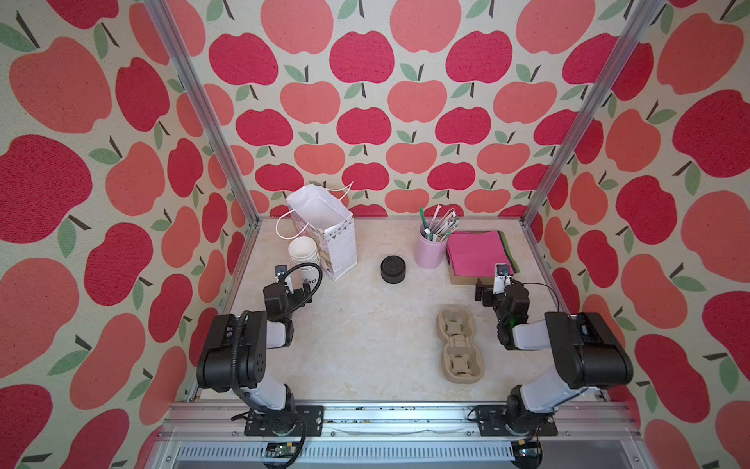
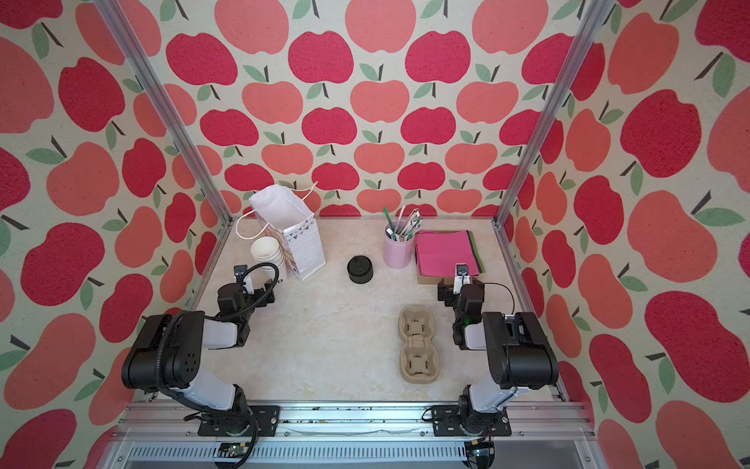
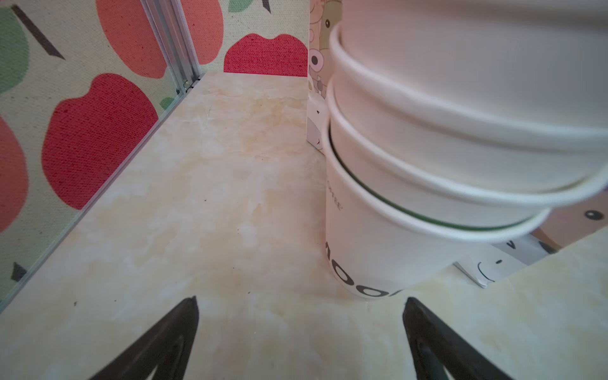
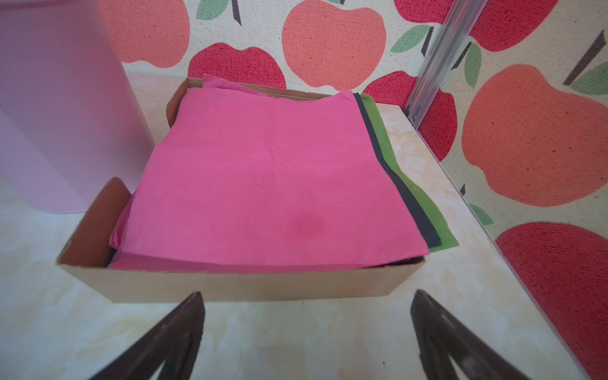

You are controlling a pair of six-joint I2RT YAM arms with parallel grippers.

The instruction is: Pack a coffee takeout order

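Note:
My left gripper is open and empty, low over the table just in front of a stack of white paper cups (image 3: 392, 247). Behind that stack stands an upright white paper bag (image 1: 336, 242) with rope handles. A tan cardboard cup carrier (image 1: 461, 344) with two wells lies empty at the front right. Black lids (image 1: 393, 269) form a short stack at mid-table. My right gripper, open with nothing in it, faces a shallow cardboard box (image 4: 253, 286) of pink napkins (image 4: 272, 183). A pink holder (image 1: 429, 251) contains several straws or stirrers (image 1: 441, 225).
The front middle of the table (image 1: 367, 336) is bare. Metal corner posts and apple-patterned walls enclose the back and sides. The pink holder stands close to the napkin box's left side, and green and black sheets (image 4: 411, 183) stick out at its right.

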